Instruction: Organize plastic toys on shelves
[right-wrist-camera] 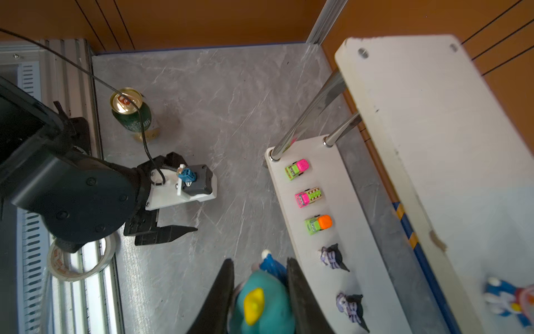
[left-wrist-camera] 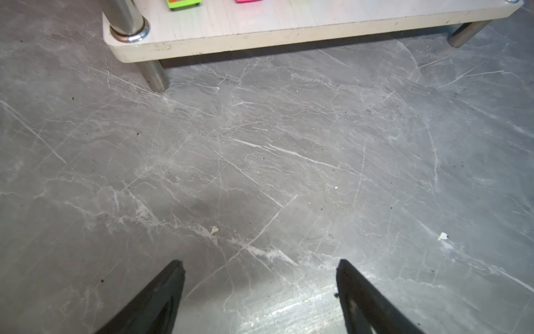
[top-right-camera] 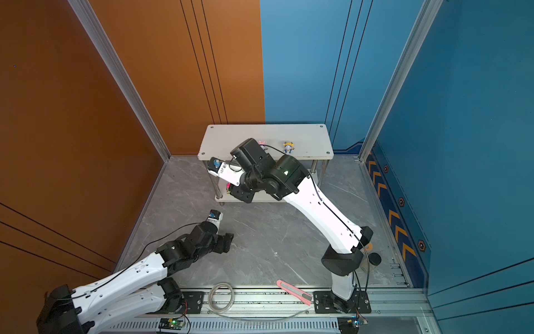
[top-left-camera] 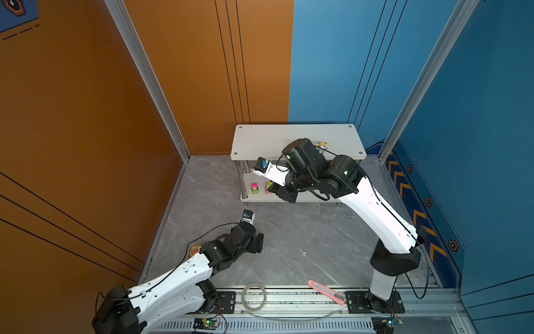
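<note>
My right gripper is shut on a teal and blue toy (right-wrist-camera: pixel 269 306) with a yellow part, seen low in the right wrist view. It hangs in front of the white two-tier shelf (top-left-camera: pixel 261 139). On the lower tier stand a pink-and-green car (right-wrist-camera: pixel 297 168), a pink car (right-wrist-camera: pixel 308 196), a green car with an orange top (right-wrist-camera: pixel 318 223) and dark purple figures (right-wrist-camera: pixel 332 257). The upper tier bears a pink-eared figure (top-right-camera: pixel 262 144) and a yellow-hatted figure (top-right-camera: pixel 288 147). My left gripper is open and empty above the grey floor, before the shelf.
A can (right-wrist-camera: pixel 133 114) stands by the left arm. A tape roll (top-left-camera: pixel 254 296) and a pink cutter (top-left-camera: pixel 326 291) lie along the front rail. Metal posts (right-wrist-camera: pixel 308 117) hold up the upper tier, whose left part is bare.
</note>
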